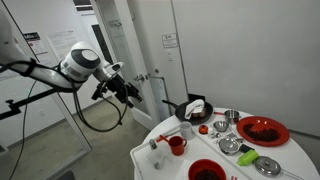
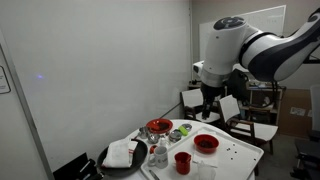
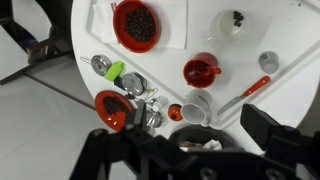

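My gripper (image 1: 133,98) hangs high on the left of the white table, well clear of everything on it. In the wrist view its fingers (image 3: 258,128) stand wide apart, open, with nothing between them. Below, on a white tray, are a red mug (image 3: 201,70), a red bowl (image 3: 136,25) of dark pieces, a clear container (image 3: 232,24) with a few dark bits, a small metal cup (image 3: 268,62) and a red-handled knife (image 3: 249,90). A pale cup (image 3: 196,107) lies beside a small red round item (image 3: 174,112).
A black pan (image 2: 122,160) with white cloth (image 2: 121,152) sits at the table's edge. Metal pots (image 1: 228,144), a green item (image 1: 247,157) and a large red dish (image 1: 263,131) crowd another side. A door and wall stand behind.
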